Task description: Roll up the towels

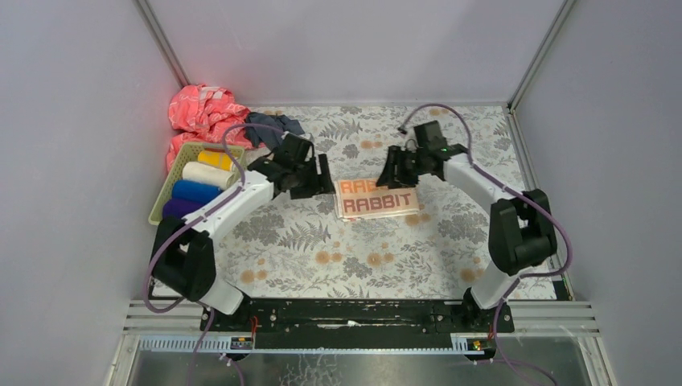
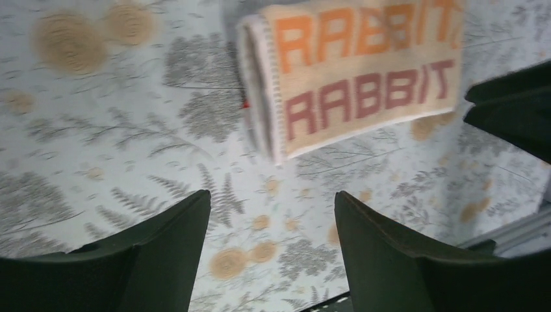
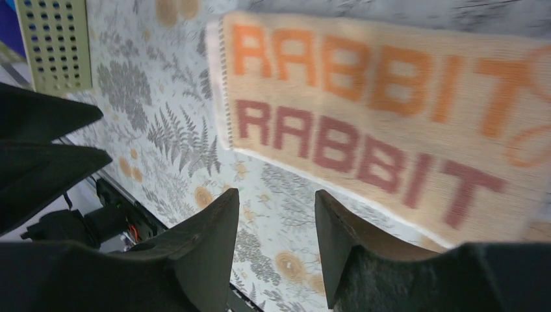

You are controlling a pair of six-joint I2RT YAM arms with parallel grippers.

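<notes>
A peach towel [image 1: 376,198] printed with orange and dark red RABBIT letters lies folded flat in the middle of the table. In the left wrist view the folded layers of this towel [image 2: 360,71] show along its left edge. My left gripper [image 1: 328,175] is open and empty, just left of the towel. Above the towel's far right part hovers my right gripper [image 1: 400,169], with a gap between its fingers and nothing in it. The right wrist view shows most of the front of the towel [image 3: 364,110] lying free below.
At the left, a green basket [image 1: 159,205] holds several rolled towels in yellow, white, blue and purple. Behind it lie a crumpled coral cloth [image 1: 205,112] and a dark grey cloth [image 1: 265,122]. The table's front and right areas are clear.
</notes>
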